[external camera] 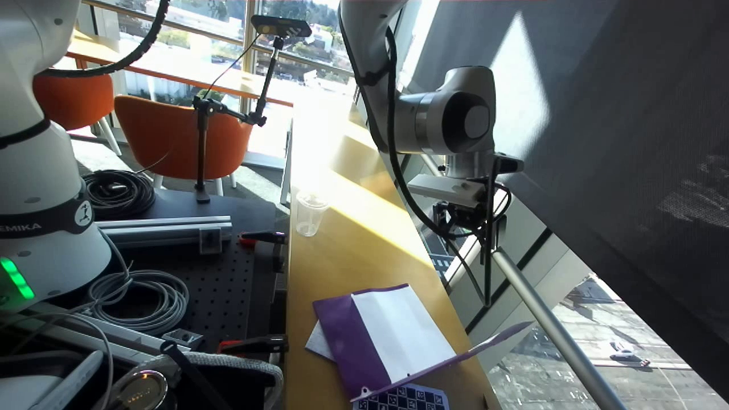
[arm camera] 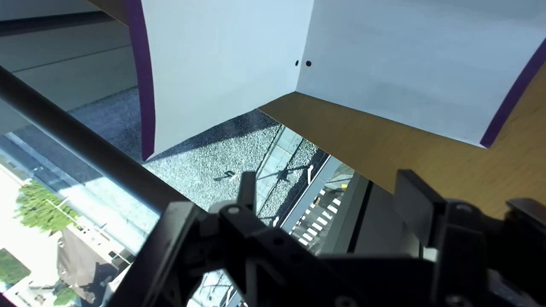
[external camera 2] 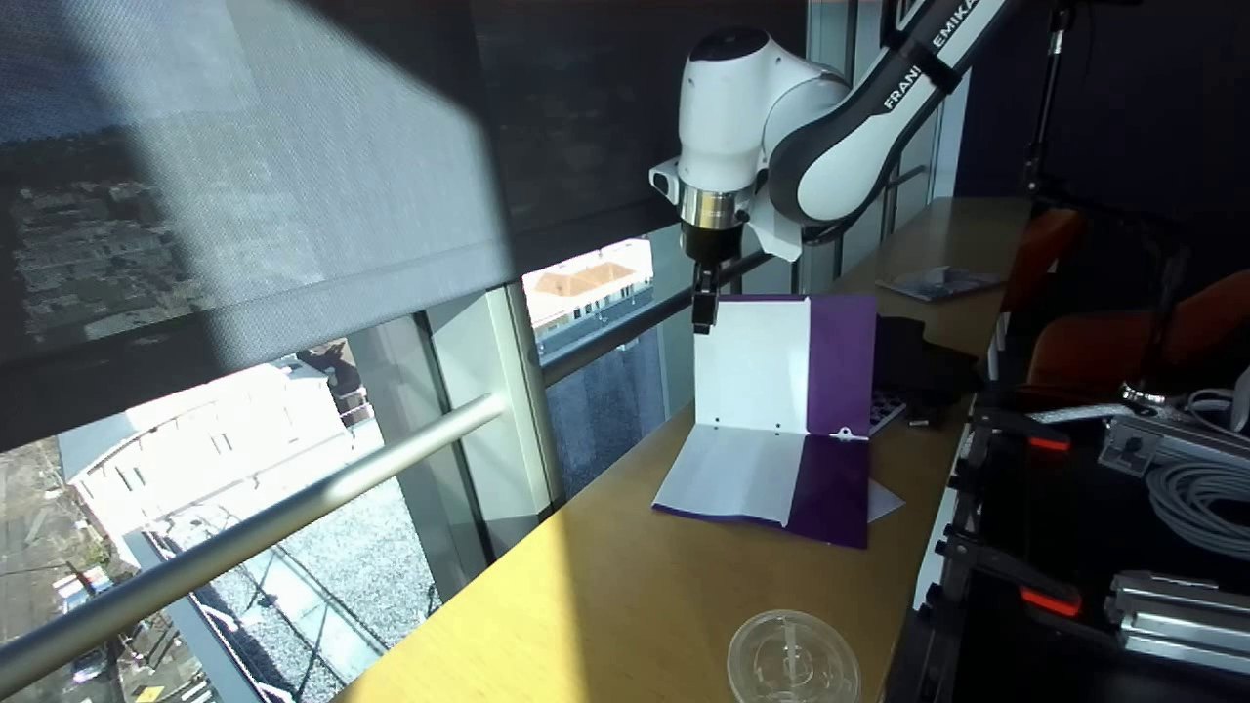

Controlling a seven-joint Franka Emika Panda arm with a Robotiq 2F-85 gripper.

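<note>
A purple folder with white inner pages [external camera: 403, 328] lies spread on the wooden table. One cover rests on the tabletop. The other [external camera 2: 750, 363] is raised and leans outward, past the table's window-side edge. My gripper is partly open, its fingers apart with nothing between them. In the wrist view both white inner faces of the folder spread beyond the fingertips, clear of them. In exterior view 2 the gripper [external camera 2: 705, 314] overlaps the raised cover's upper corner, while exterior view 1 places it away from that cover.
A clear plastic cup [external camera: 311, 214] stands farther along the table [external camera: 355, 253]. Part of a checkered board [external camera: 410, 397] shows beside the folder. A metal railing [external camera: 553, 328] runs along the window, close to the gripper. Bare tabletop lies between cup and folder.
</note>
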